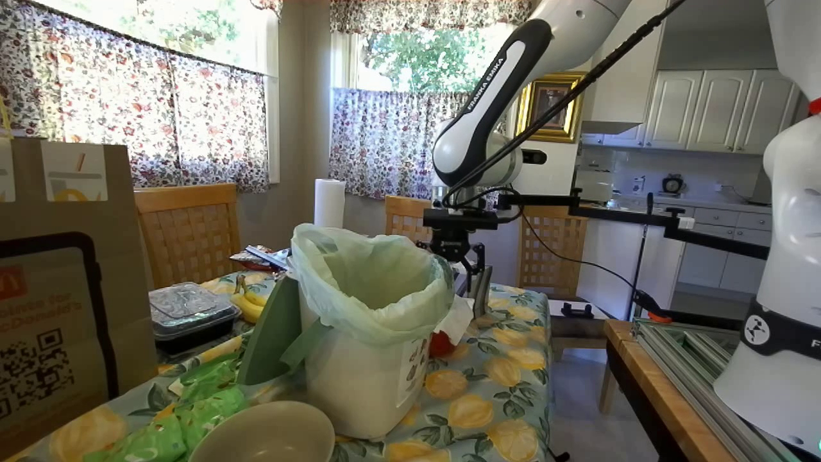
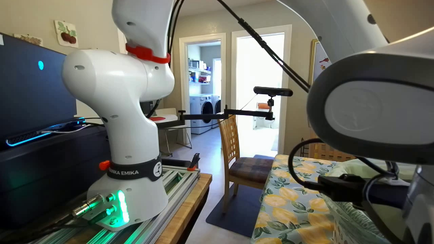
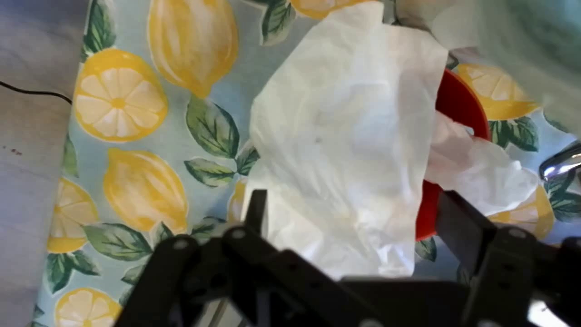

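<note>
My gripper is open above the table, its two fingers wide apart and nothing held between them. Below it in the wrist view lies a crumpled white paper (image 3: 348, 125), partly covering a red container (image 3: 463, 101). A second crumpled tissue (image 3: 479, 169) rests across that container's right side. In exterior view 1 the gripper (image 1: 469, 269) hangs just behind the bin (image 1: 358, 385), which is lined with a pale green bag (image 1: 362, 316); one finger is partly hidden by the bin. The paper (image 1: 459, 319) and red container (image 1: 440, 344) peek out beside the bin.
A beige bowl (image 1: 269, 435), green packets (image 1: 208, 400), bananas (image 1: 250, 304), a plastic food box (image 1: 192, 308) and a paper bag (image 1: 69, 308) crowd the table's other side. Bare tablecloth (image 1: 500, 385) lies right of the bin. A paper roll (image 1: 329, 204) stands behind.
</note>
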